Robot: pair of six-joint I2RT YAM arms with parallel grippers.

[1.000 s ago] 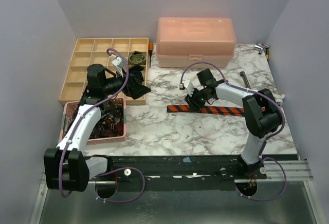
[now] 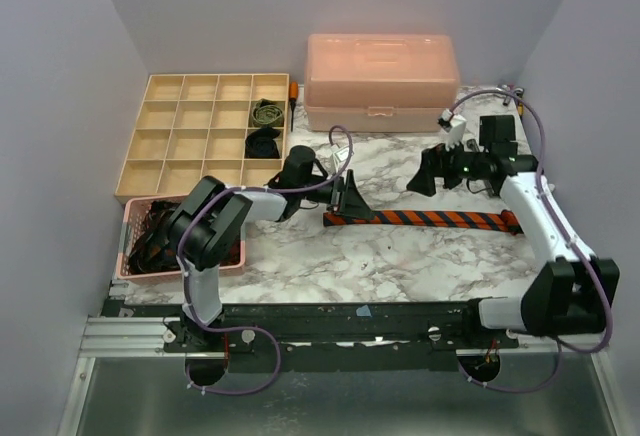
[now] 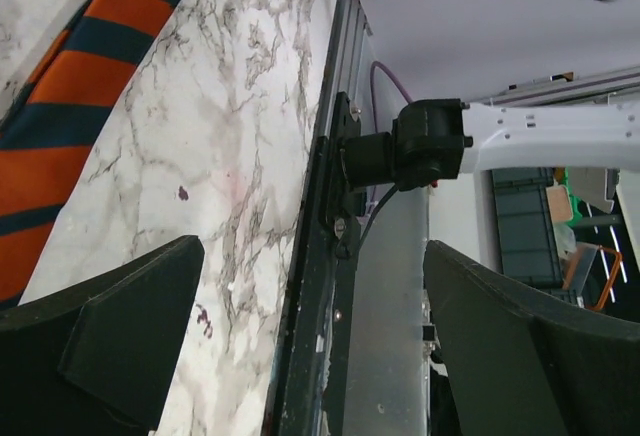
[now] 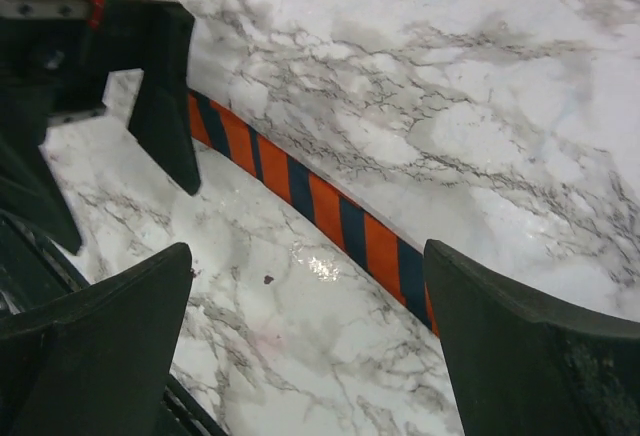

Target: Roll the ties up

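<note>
An orange tie with dark stripes (image 2: 440,219) lies stretched flat across the marble table. Over its left end hovers my left gripper (image 2: 350,204), fingers apart; in the left wrist view the tie (image 3: 85,96) runs along the upper left, outside the fingers (image 3: 130,341). Above and behind the tie's middle hangs my right gripper (image 2: 425,171), open and empty. The right wrist view shows the tie (image 4: 325,201) slanting below the spread fingers (image 4: 110,346). Two rolled ties, one green (image 2: 267,114) and one black (image 2: 262,143), sit in the wooden organizer.
The wooden organizer (image 2: 175,146) has many empty compartments. A pink basket (image 2: 185,274) of dark ties stands at front left, partly under the left arm. A closed pink box (image 2: 380,76) fills the back. Bare marble (image 2: 430,271) lies in front of the tie.
My left gripper has moved right from beside the organizer to the tie's left end. My right gripper has left that end, moving right and back. The tie still lies flat.
</note>
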